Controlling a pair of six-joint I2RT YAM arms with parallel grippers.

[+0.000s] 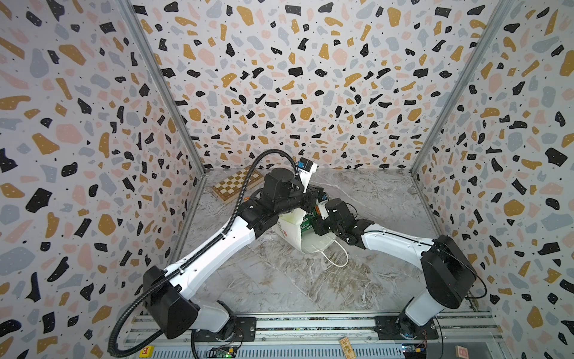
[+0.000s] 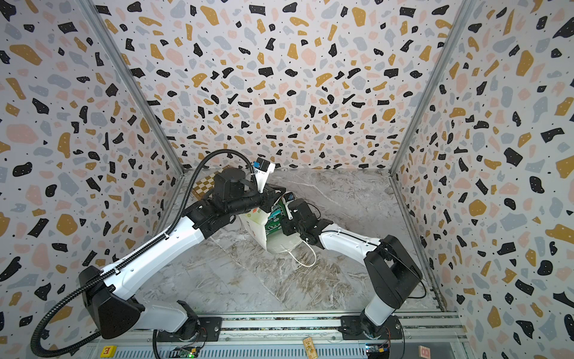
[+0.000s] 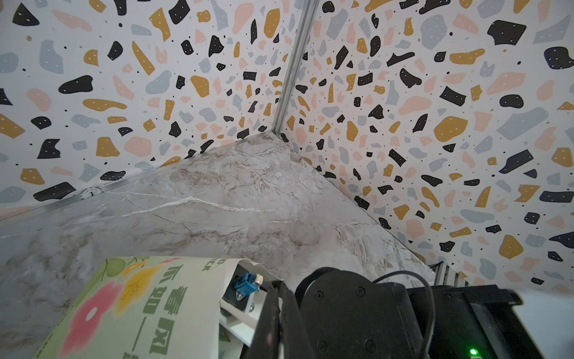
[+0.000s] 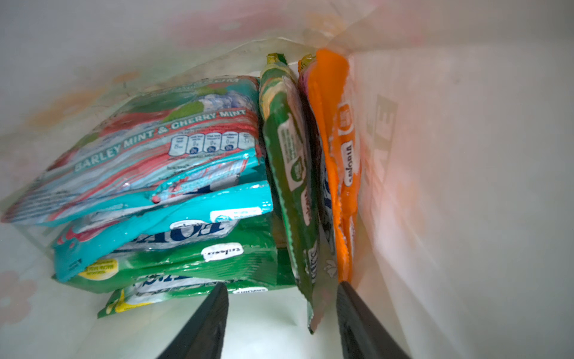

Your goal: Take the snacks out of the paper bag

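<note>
The pale paper bag (image 1: 293, 233), printed with flowers, gapes towards the right arm. Its snacks show in the right wrist view: a stack with a teal packet (image 4: 167, 206), a red mint packet (image 4: 179, 134) and green packets (image 4: 209, 254) lies left. A green packet (image 4: 293, 161) and an orange packet (image 4: 342, 161) stand on edge at right. My right gripper is open at the bag's mouth, fingers apart in front of the snacks, the upright green packet's lower tip between them in view. My left gripper is shut by the bag's upper rim; any paper between its fingers is hidden.
A white cord handle (image 1: 340, 254) loops out in front of the bag. Behind it to the left lies a checkered board (image 1: 238, 182). Bare marble tabletop (image 1: 382, 197) extends right and in front. Both grippers are close together at the opening.
</note>
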